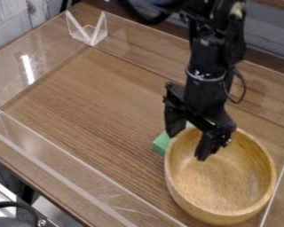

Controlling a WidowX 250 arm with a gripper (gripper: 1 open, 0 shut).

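My black gripper [197, 124] hangs low at the centre right, open, over the back rim of a large tan bowl [222, 195]. A green block [169, 146] lies on the wooden table just left of the bowl, partly hidden behind the gripper and the bowl's rim.
A clear wire-like or plastic holder [85, 28] stands at the back left. The wooden table [74, 106] is mostly bare to the left and behind. Dark cables show at the lower left corner.
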